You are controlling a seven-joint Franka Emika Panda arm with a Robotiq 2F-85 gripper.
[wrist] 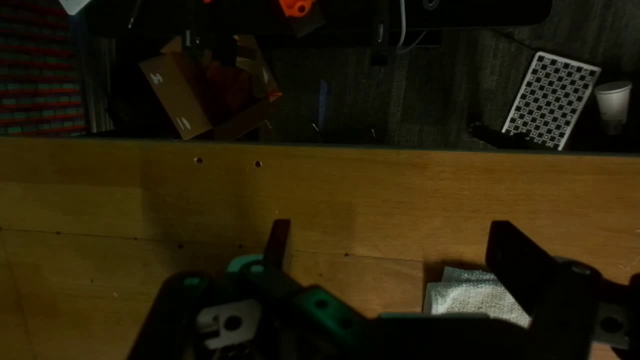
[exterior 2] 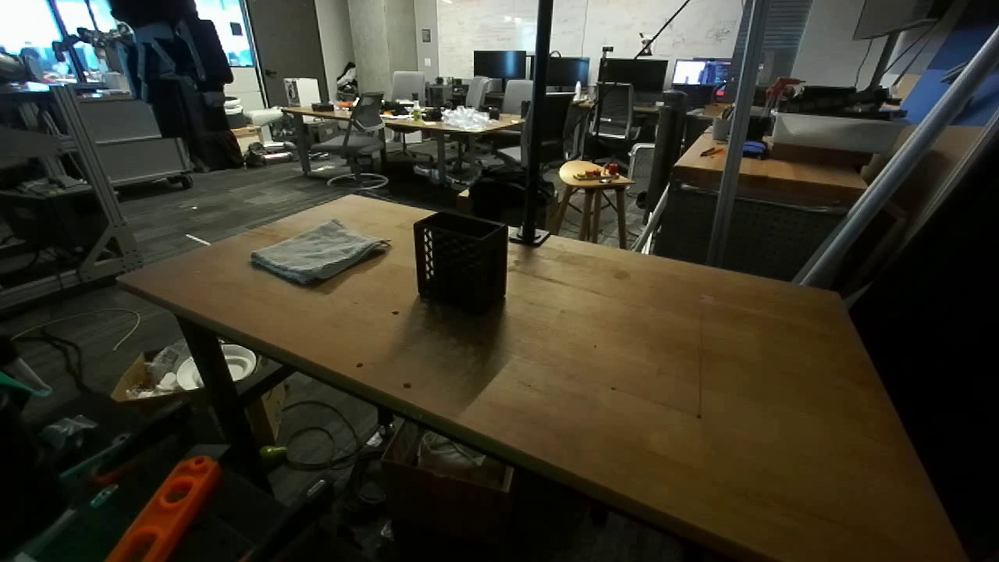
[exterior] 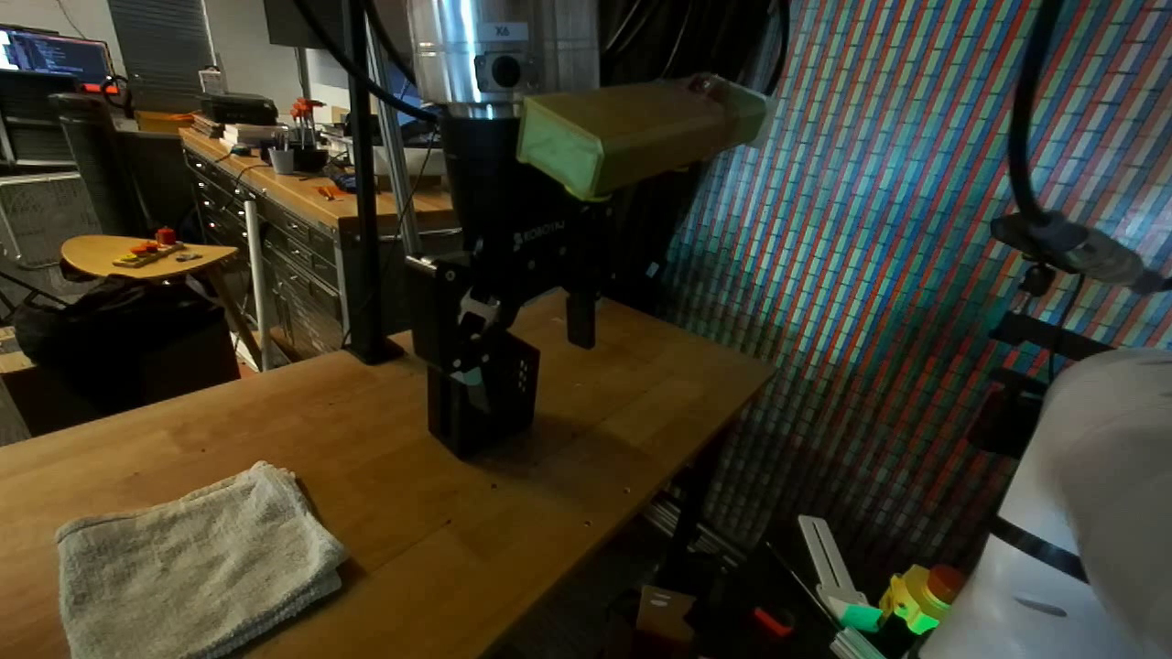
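Observation:
A black crate-like holder with perforated sides (exterior 2: pixel 461 262) stands upright on the wooden table (exterior 2: pixel 655 328). My gripper (exterior: pixel 513 350) is in front of part of the holder (exterior: pixel 514 390) in exterior view 1, pointing down with its fingers wide apart. Between the two fingers in the wrist view I see only bare tabletop, and a corner of the folded grey cloth (wrist: pixel 477 297) by the right finger. The whole cloth (exterior: pixel 198 560) lies flat at the table's near left in exterior view 1. I cannot make out the holder in the wrist view.
A black post (exterior 2: pixel 535 122) rises at the table's far edge, close to the holder. Past the front edge are a cardboard box (wrist: pixel 177 90) and a checkered board (wrist: pixel 552 99) below. In exterior view 2 the table's right half is clear.

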